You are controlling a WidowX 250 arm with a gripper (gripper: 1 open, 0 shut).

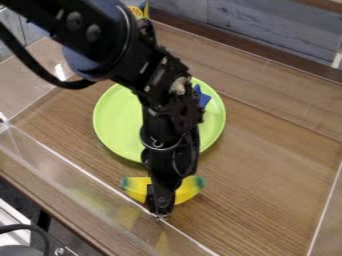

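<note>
A yellow banana with green tips (187, 188) lies near the front edge of the wooden table, just in front of a green plate (115, 125). My black gripper (159, 200) reaches down over the middle of the banana and is shut on it. The arm covers much of the plate's middle.
A small blue object (203, 98) is at the plate's right rim, partly hidden by the arm. The wooden table (267, 150) is clear to the right. A grey wall runs along the back, and a clear panel edge crosses the front left.
</note>
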